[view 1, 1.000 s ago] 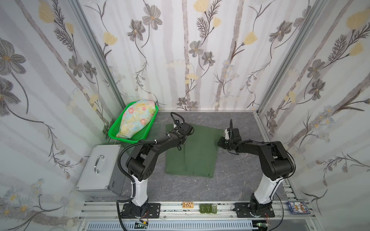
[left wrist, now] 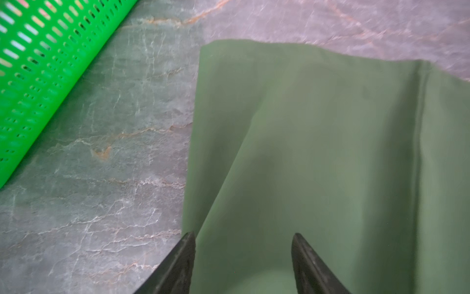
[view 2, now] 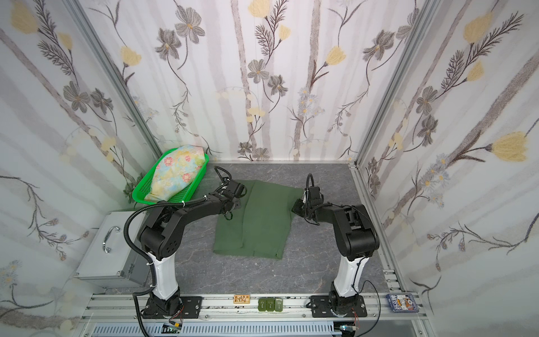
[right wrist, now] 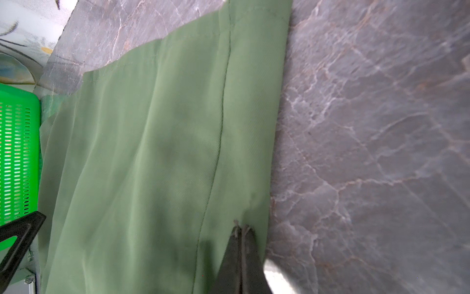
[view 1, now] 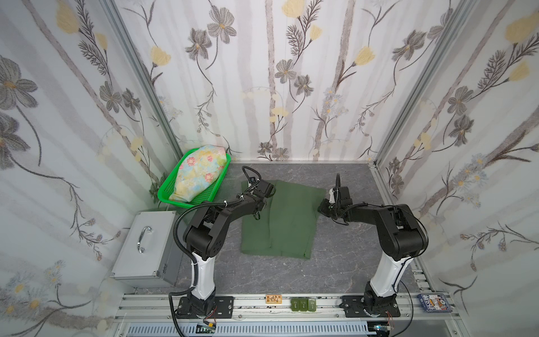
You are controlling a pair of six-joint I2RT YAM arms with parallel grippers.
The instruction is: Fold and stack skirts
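Observation:
A green skirt (view 1: 292,219) lies spread flat on the grey table, with lengthwise creases and a seam along its right side. My left gripper is open above the skirt's left part, whose far corner and edge show in the left wrist view. My right gripper is shut at the skirt's right edge, its tips low on the cloth beside the seam; I cannot tell if any fabric is between them.
A green basket (view 2: 143,188) holding a floral cloth (view 2: 178,168) stands at the back left. A silver case (view 1: 140,252) sits at the front left. Bare table shows right of the skirt and in front of it.
My left gripper has shifted slightly left over the skirt. My right gripper moved a little right and down, and is at the skirt's right edge. The skirt looks unchanged.

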